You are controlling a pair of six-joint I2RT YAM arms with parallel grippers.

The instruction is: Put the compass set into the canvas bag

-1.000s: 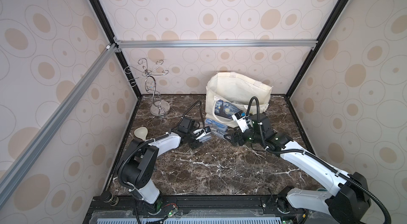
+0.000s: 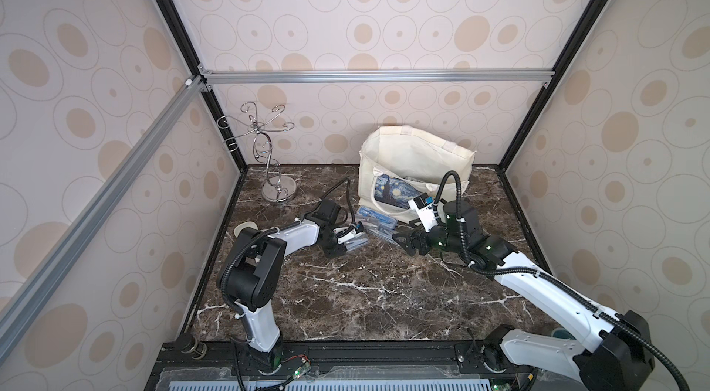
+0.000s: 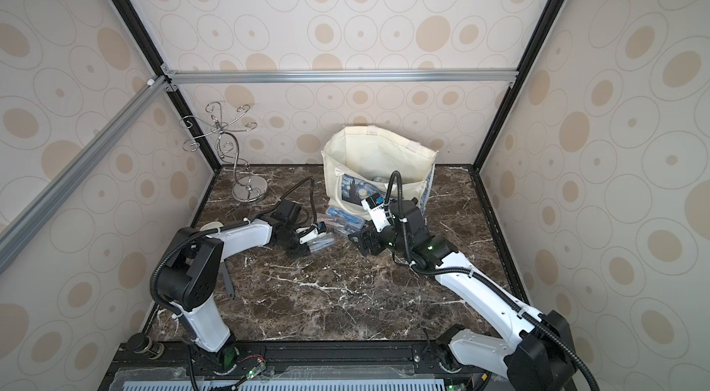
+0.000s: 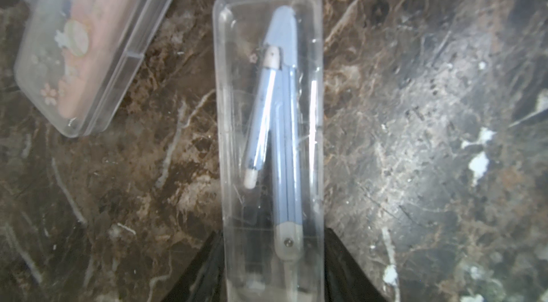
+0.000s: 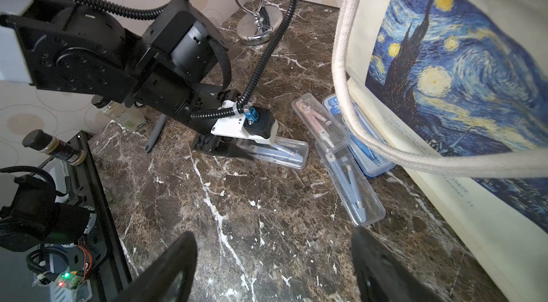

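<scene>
A clear case with a light-blue compass [image 4: 288, 130] lies on the marble tabletop. My left gripper is at its near end, one finger close along each side; whether they press on it cannot be told. Beside the canvas bag [image 2: 458, 158], a pink compass case [image 5: 318, 122], another clear case with blue compass parts [image 5: 351, 187] and a blue case [image 5: 371, 159] lie close together. In the right wrist view, my right gripper is open and empty, short of these cases. The bag stands upright, mouth open, with a Starry Night picture on its front.
A silver wire stand [image 2: 279, 187] occupies the back left. A cord handle [image 5: 399, 159] hangs out from the bag's front. In the left part lie a small jar [image 5: 122, 114] and a grey utensil [image 5: 155, 133]. Clear tabletop stretches across the front.
The left arm has swung slightly right and straightened, its gripper staying by the clear case. The right arm has barely shifted. Bag and cases look unmoved.
</scene>
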